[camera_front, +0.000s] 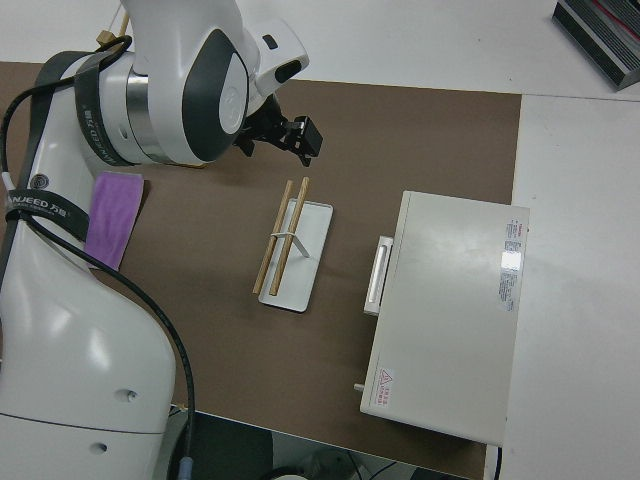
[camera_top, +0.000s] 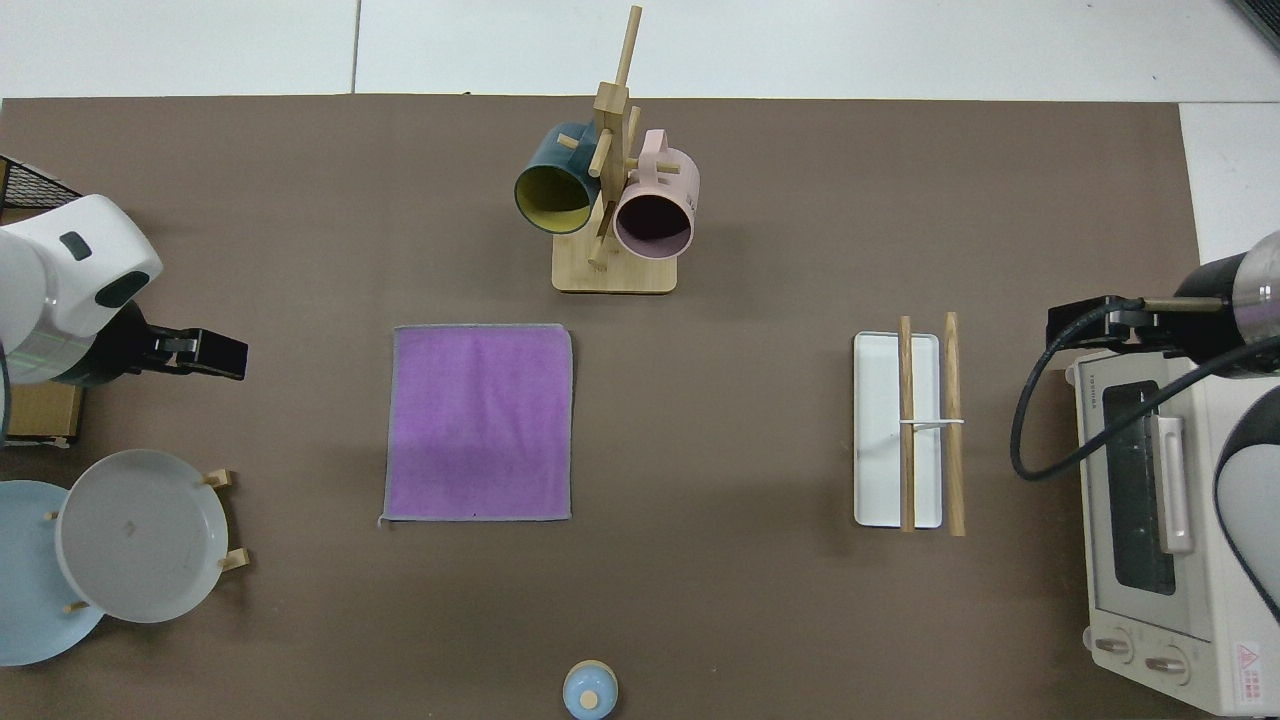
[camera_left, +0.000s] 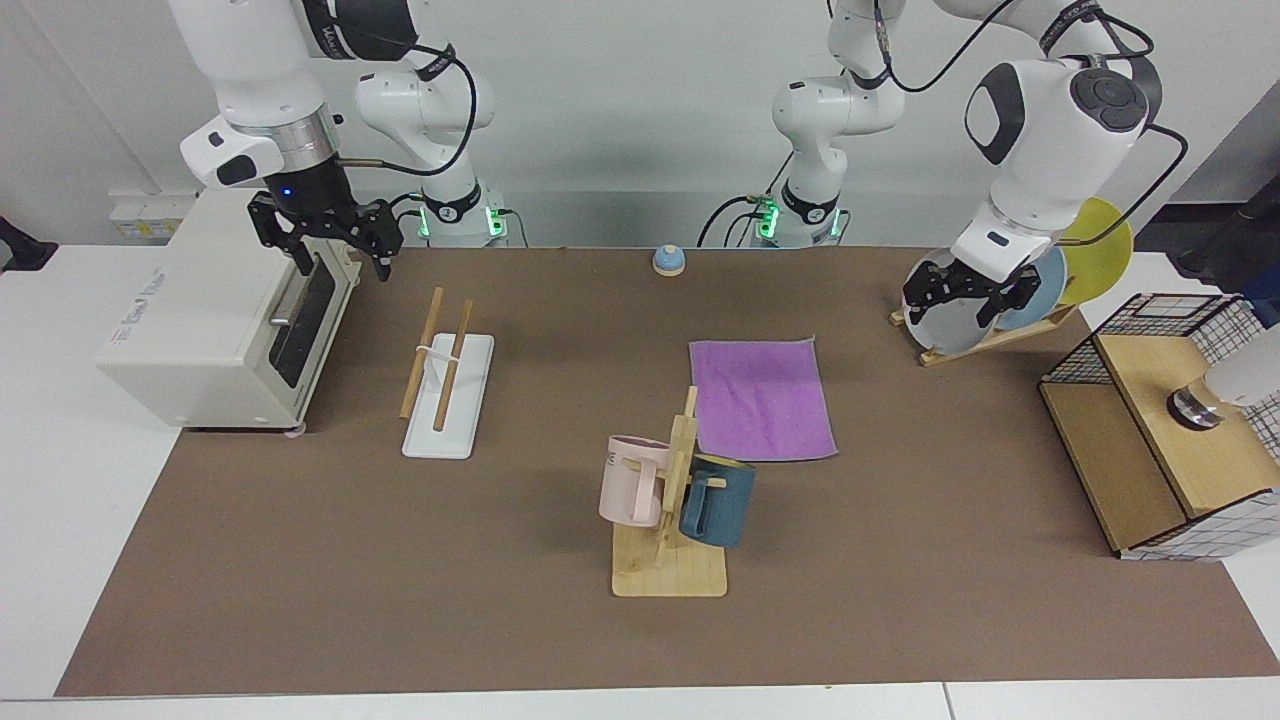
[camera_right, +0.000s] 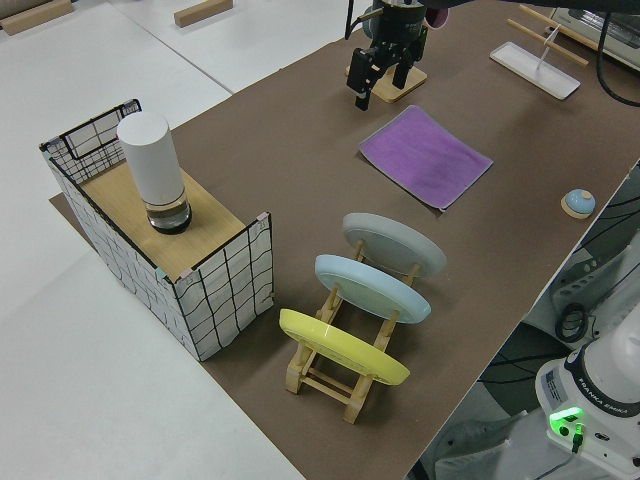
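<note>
On the left in the top view, my left gripper (camera_top: 216, 353) hangs above and behind the plate rack with a grey plate (camera_top: 140, 535) and a blue plate (camera_top: 36, 600); whether it is open I cannot tell. My right gripper (camera_left: 345, 246) hangs over the white oven (camera_left: 211, 336), beside a white holder (camera_top: 876, 432) with two wooden sticks; whether the gripper is open or shut is unclear. A wooden mug tree (camera_top: 609, 276) holds a teal mug (camera_top: 555, 168) and a pink mug (camera_top: 675, 190). A purple cloth (camera_top: 477, 421) lies flat in the middle.
A small blue round object (camera_top: 596, 685) lies near the front edge. A wire-sided shelf (camera_right: 215, 224) bearing a white cylinder (camera_right: 154, 163) stands at the far left, beside a yellow plate (camera_right: 340, 344). The table between cloth and stick holder is clear.
</note>
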